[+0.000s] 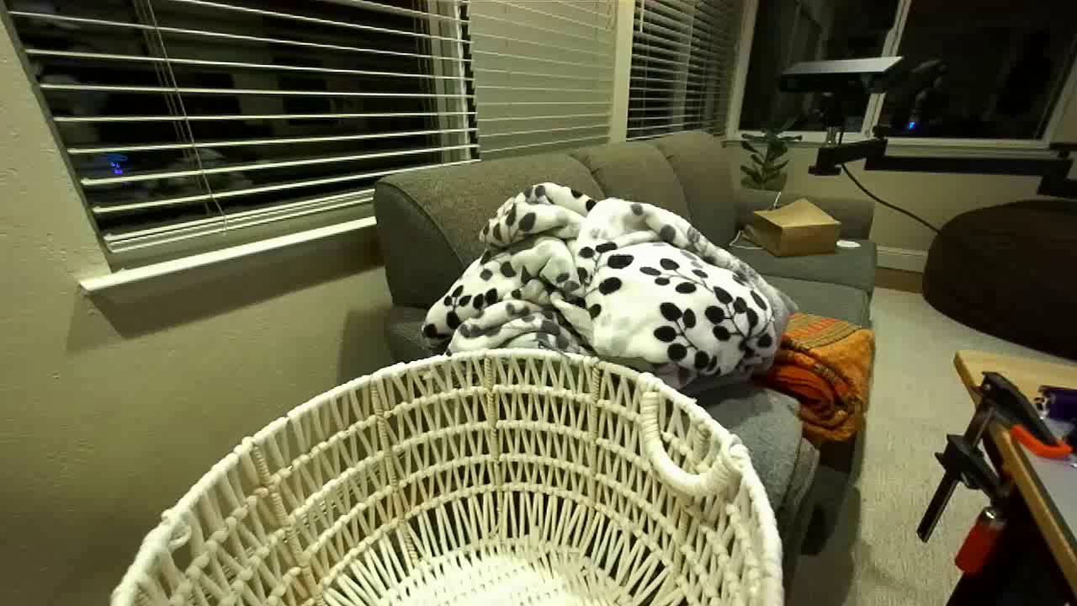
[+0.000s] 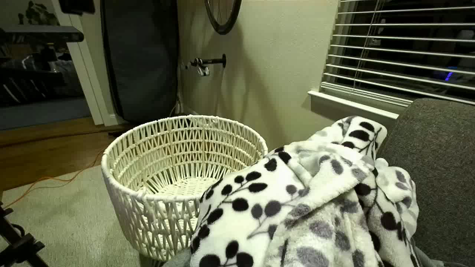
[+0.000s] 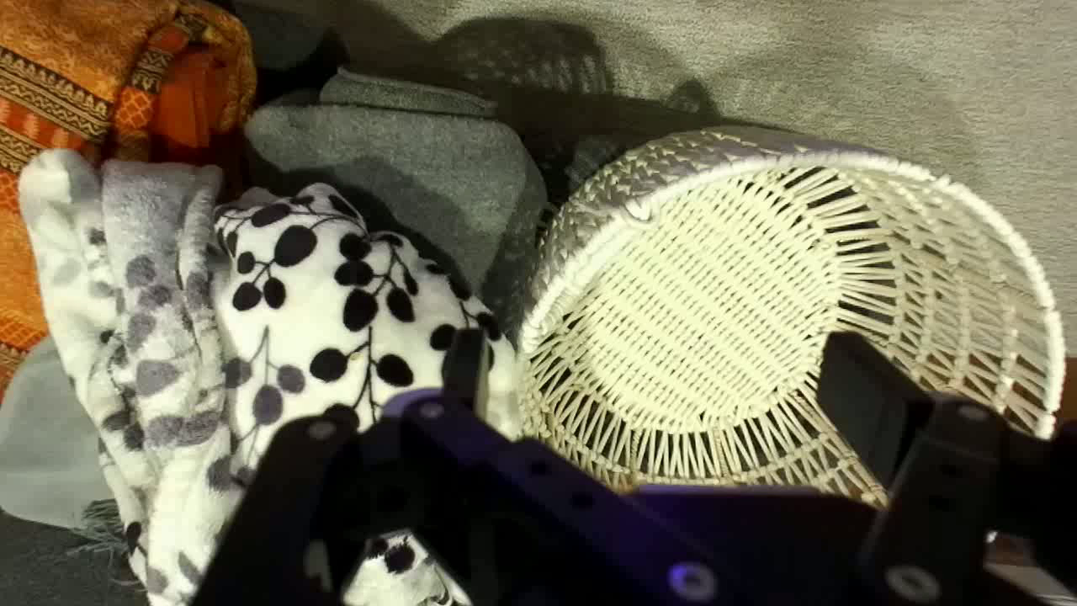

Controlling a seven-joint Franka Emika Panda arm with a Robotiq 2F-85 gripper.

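Note:
A fluffy white blanket [image 1: 656, 293] with black and grey leaf print lies bunched on the grey sofa. It shows large in the second exterior view [image 2: 267, 209] and at left in the wrist view [image 3: 333, 293]. Beside it stands a round white woven basket [image 1: 485, 444], empty inside, as the wrist view of the basket [image 3: 707, 303] also shows. My gripper appears only in the wrist view, open, its fingers wide apart. One finger overlaps the blanket's edge and the other the basket; nothing is between them. How high it hangs is hard to tell.
An orange patterned folded cloth [image 1: 828, 374] lies on the sofa's front edge. Farther along the sofa [image 1: 697, 172] sits a brown paper bag [image 1: 795, 227]. A table with clamps [image 1: 974, 454] stands at right. Wall and window blinds [image 1: 252, 111] close off the back; carpet [image 2: 66, 222] is open beside the basket.

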